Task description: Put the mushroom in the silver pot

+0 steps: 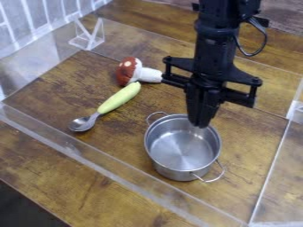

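The toy mushroom (128, 68) lies on its side on the wooden table, upper left of centre, its red white-spotted cap to the left and its pale stem to the right. The silver pot (182, 149) stands upright below the middle of the view, and its visible inside looks empty. My black gripper (204, 113) points down near the pot's far rim, to the right of the mushroom and apart from it. Its dark fingers blend together, so their opening is unclear. No object shows at their tips.
A spoon with a yellow-green handle (120, 98) lies left of the pot, below the mushroom. Clear low walls (71, 142) border the work area. Bare table lies between the spoon and the pot.
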